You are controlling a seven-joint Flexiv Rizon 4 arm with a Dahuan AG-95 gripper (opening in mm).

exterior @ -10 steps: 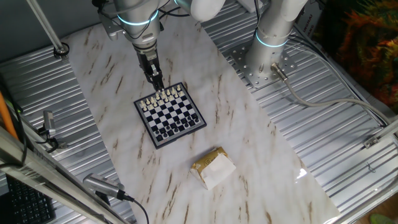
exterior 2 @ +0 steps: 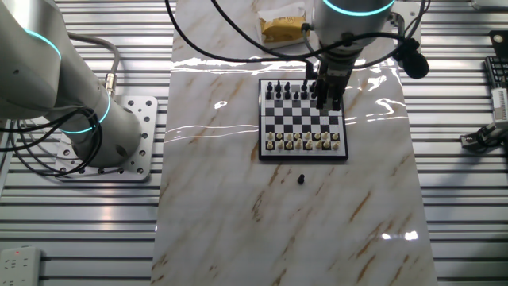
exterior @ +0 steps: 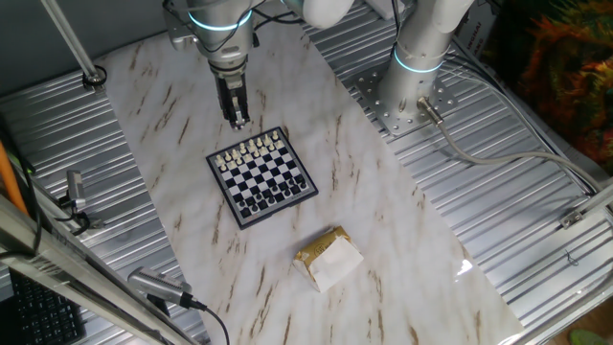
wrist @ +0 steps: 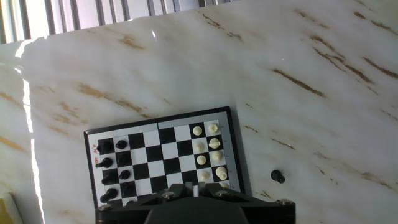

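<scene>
A magnetic-style chessboard (exterior: 230, 204) lies flat on the marble table, white pieces (exterior: 249, 150) along its far side and black pieces (exterior: 273, 199) along its near side. One loose black piece (exterior 2: 301, 179) is on the bare table beyond the white side; the wrist view also has this black piece (wrist: 278, 177), right of the board. My gripper (exterior: 238, 126) points down just past the board's white-side edge in exterior view 1. In the wrist view its dark fingers (wrist: 180, 190) cover the board's lower part. How far apart the fingertips are is unclear, and no piece shows clearly between them.
A gold-and-white packet (exterior: 329, 259) rests on the table beyond the black side. The arm's base (exterior: 407, 101) stands on the slatted metal at right. Cables (exterior 2: 238, 57) hang around the wrist. Much of the marble tabletop (exterior 2: 238, 230) is clear.
In exterior view 1 my gripper has shifted up and slightly left in the picture, away from the board's white edge. Board, pieces and packet look unmoved.
</scene>
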